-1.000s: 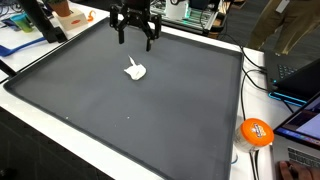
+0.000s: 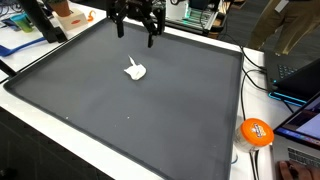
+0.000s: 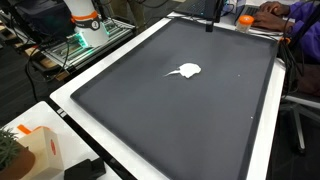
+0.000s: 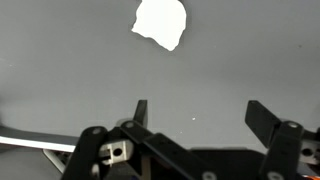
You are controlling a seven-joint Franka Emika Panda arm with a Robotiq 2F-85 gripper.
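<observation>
A flat white piece (image 2: 135, 72) with a thin pointed tail lies on the dark grey tabletop; whether it is paper or cloth I cannot tell. In exterior view 2 the same white piece (image 3: 188, 70) has its tail pointing left, and in the wrist view its rounded part (image 4: 161, 20) shows at the top edge. My gripper is open, its two dark fingers wide apart with only bare table between them. In exterior view 1 the gripper (image 2: 136, 36) hangs above the far side of the table, beyond the white piece and apart from it.
An orange-lidded jar (image 2: 254, 134) stands at the table's right edge, with a cable beside it. Boxes and tools (image 2: 68, 15) crowd the far left corner. A potted plant (image 3: 12, 152) is near the front left in exterior view 2. Most of the grey tabletop (image 3: 175, 120) is clear.
In exterior view 1 my gripper has shifted slightly up in the picture and a little to the right. It stays open, and the white piece has not moved.
</observation>
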